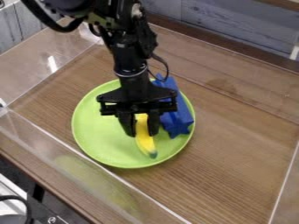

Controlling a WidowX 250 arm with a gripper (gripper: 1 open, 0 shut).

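My black gripper (138, 117) reaches down over a green plate (100, 144) in the middle of the camera view, shut on a yellow banana-shaped object (146, 143) that lies lengthwise on the plate. A blue object (177, 119) sits at the plate's right side, just beside the gripper and partly hidden behind it.
The plate stands on a brown wooden table (228, 162) with open room to the right and at the back left. A clear edge runs diagonally along the lower left, and a wall bounds the back.
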